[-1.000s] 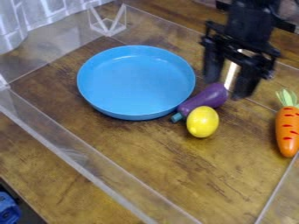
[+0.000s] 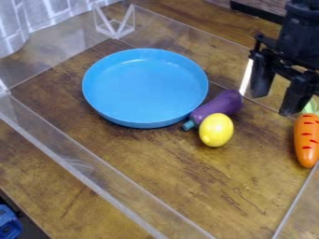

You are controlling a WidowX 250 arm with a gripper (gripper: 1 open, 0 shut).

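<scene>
My black gripper (image 2: pixel 277 82) hangs at the upper right, its fingers apart with nothing visible between them, above the carrot (image 2: pixel 305 138) and right of the purple eggplant (image 2: pixel 219 107). A yellow egg-shaped object (image 2: pixel 215 131) lies just in front of the eggplant. The blue plate (image 2: pixel 144 82) sits to the left. The top of the carrot is partly hidden behind the gripper.
The wooden table (image 2: pixel 137 177) is clear in the front. Transparent walls run along the left and the near right. A pale upright strip stands behind the gripper.
My gripper has moved right from above the eggplant to over the carrot's top end. The objects on the table lie where they were.
</scene>
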